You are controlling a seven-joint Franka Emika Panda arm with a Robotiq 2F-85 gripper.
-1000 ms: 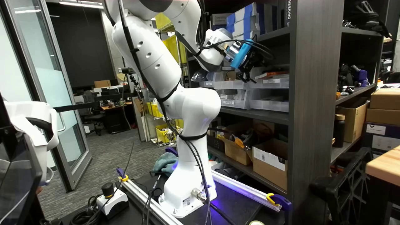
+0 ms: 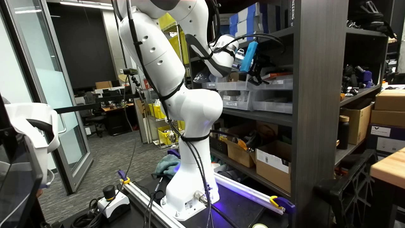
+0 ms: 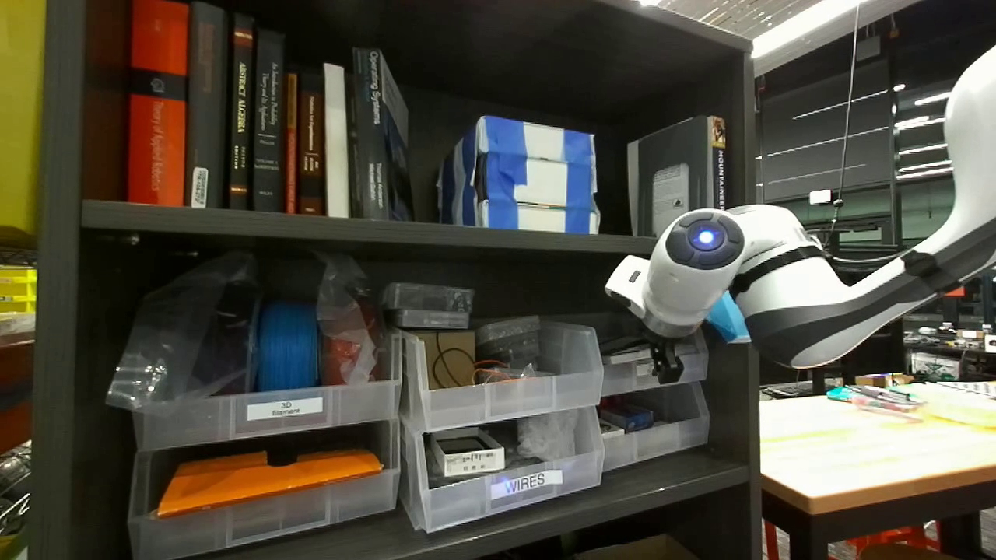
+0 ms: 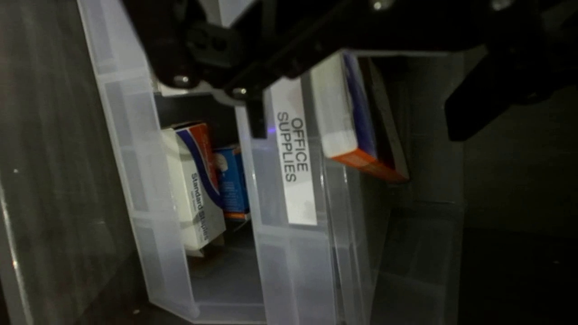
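In the wrist view my gripper stands open, its dark fingers wide apart. A white, purple and orange box (image 4: 340, 122) shows in the gap between them, in the clear bin labelled OFFICE SUPPLIES (image 4: 296, 162); no contact with it can be made out. The bin alongside holds a Standard Staples box (image 4: 190, 189) and a smaller blue box (image 4: 231, 178). Exterior view 2 has the gripper (image 3: 665, 362) pointing down at the front of the upper right bin (image 3: 691, 372). The arm's own parts hide some of that bin's contents.
A shelf board (image 3: 439, 232) with books and blue-white boxes runs above the bins. To the left are the WIRES bin (image 3: 574, 481) and the 3D filament bin (image 3: 359, 403). The cabinet's side panel (image 2: 317, 114) stands close by the gripper.
In exterior view 1 the hand has moved right, towards the shelf bins, and its tilt has changed. The bins look the same.
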